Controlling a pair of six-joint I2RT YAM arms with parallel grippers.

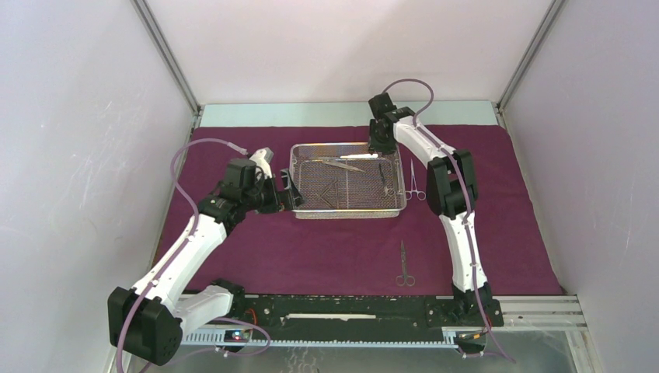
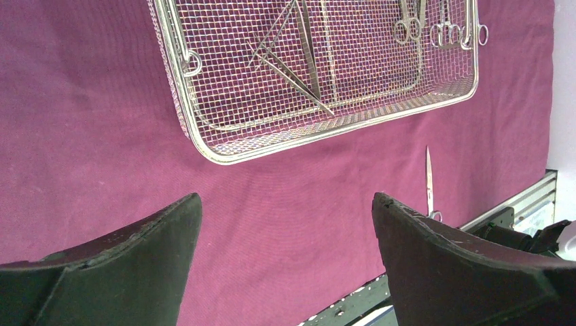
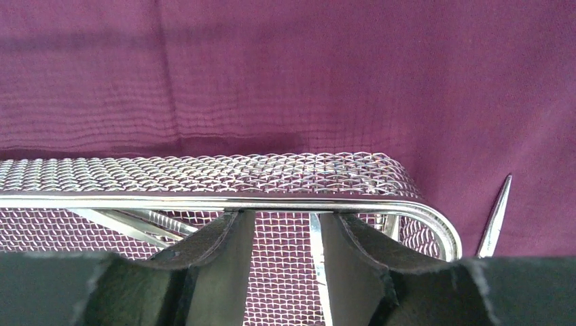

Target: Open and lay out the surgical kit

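The wire mesh tray (image 1: 346,214) holds several steel instruments, including crossed tweezers (image 2: 306,54). My right gripper is over the tray's back right part, fingertips at the back rim (image 3: 136,202), part open with a narrow gap; a pale flat instrument (image 3: 319,272) shows below, and whether anything is held cannot be told. My left gripper stands open and empty left of the tray. Scissors (image 1: 404,272) lie on the cloth in front of the tray; a clamp (image 1: 414,186) lies to its right.
The purple cloth (image 1: 350,256) is mostly clear in front of the tray and at the far right. Walls (image 1: 591,155) enclose both sides, and a pale strip (image 1: 280,113) runs along the back.
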